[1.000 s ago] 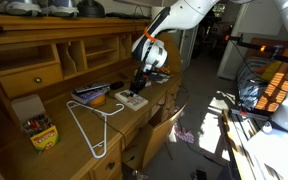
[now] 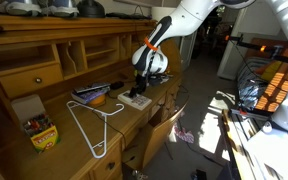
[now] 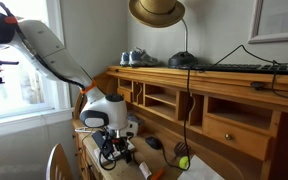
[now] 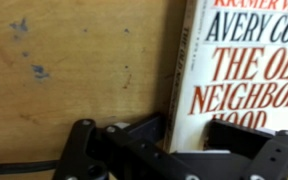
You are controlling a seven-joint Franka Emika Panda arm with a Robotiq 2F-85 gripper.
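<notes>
A paperback book point(image 4: 246, 70) with red and black lettering, "The Old Neighborhood", lies cover up on the wooden desktop. My gripper is low at the book's edge, its black fingers apart and the book's spine side in the gap between them. Whether either finger presses on the book cannot be told. In exterior view 1 the pale book point(image 2: 135, 101) shows just in front of the gripper point(image 2: 139, 88). Exterior view 2 has the gripper point(image 3: 112, 155) down at the desk, its fingertips partly hidden.
A white clothes hanger point(image 2: 96, 125) and dark items point(image 2: 88, 94) lie to the book's left in exterior view 1. A crayon box point(image 2: 41, 132) stands further left. Cubbyholes point(image 2: 36, 78) line the back of the desk. A wooden chair stands in front.
The arm's wrist has shifted very slightly in exterior view 1. The book and the other items on the desk look to be in nearly the same places.
</notes>
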